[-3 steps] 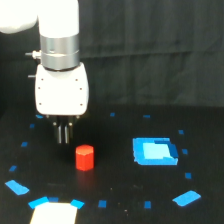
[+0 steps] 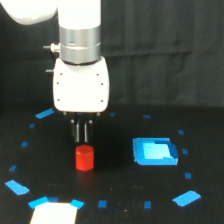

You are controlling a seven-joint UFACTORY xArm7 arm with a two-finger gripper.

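Observation:
A small red block [image 2: 84,158] rests on the black table, left of centre. Just above it, my gripper [image 2: 81,132] points down with its two dark fingers a little apart. It looks open, and nothing shows between the fingers. The fingertips end close to the block's top edge; whether they touch it or hang behind it cannot be told from this one view.
To the right lies a blue square with a pale middle [image 2: 157,152]. Small blue marks dot the table, with larger blue strips [image 2: 186,198] near the front. A white patch [image 2: 53,213] sits at the front left. Open table lies between block and square.
The arm has moved to the right, and my gripper has gone from left of the red block to just above it. The block and the blue square have not moved.

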